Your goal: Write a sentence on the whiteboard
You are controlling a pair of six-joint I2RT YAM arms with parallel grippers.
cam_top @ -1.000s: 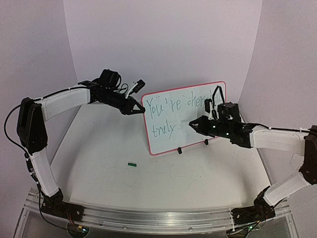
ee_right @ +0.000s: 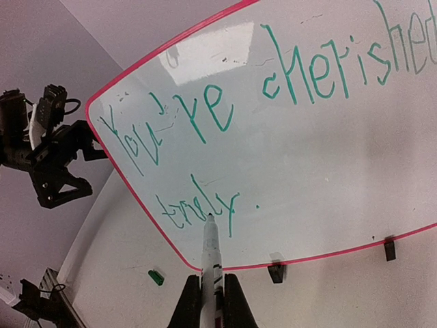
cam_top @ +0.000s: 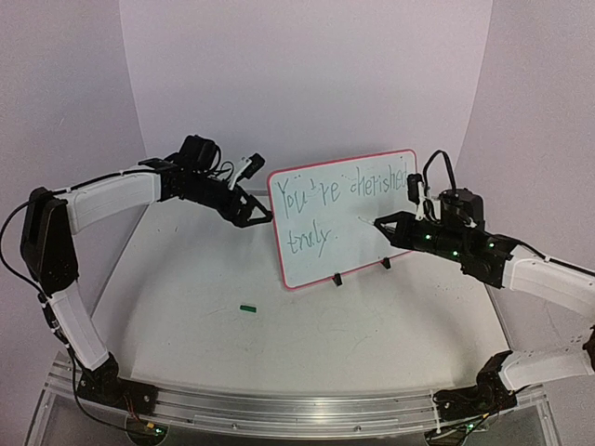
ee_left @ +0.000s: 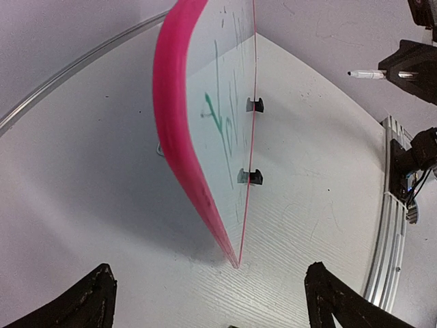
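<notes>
The red-framed whiteboard (cam_top: 363, 243) leans upright, bearing green handwriting that reads "You're cherished" with "truly." on a second line. At its left edge, my left gripper (cam_top: 264, 211) is open; in the left wrist view its fingers (ee_left: 95, 297) stand wide apart, clear of the board's pink edge (ee_left: 179, 130). My right gripper is shut on a white marker (ee_right: 212, 249), whose uncapped tip points toward the board. In the left wrist view a gap shows between this marker (ee_left: 369, 74) and the writing surface.
A small green cap-like piece (cam_top: 248, 308) lies on the white table (cam_top: 214, 344), left of the board. Black clips (cam_top: 337, 279) sit along the board's lower edge. The front of the table is free.
My left gripper has opened at the board's left edge. My right gripper, still with the marker, has moved right and back from the second line. The board shifted slightly early on.
</notes>
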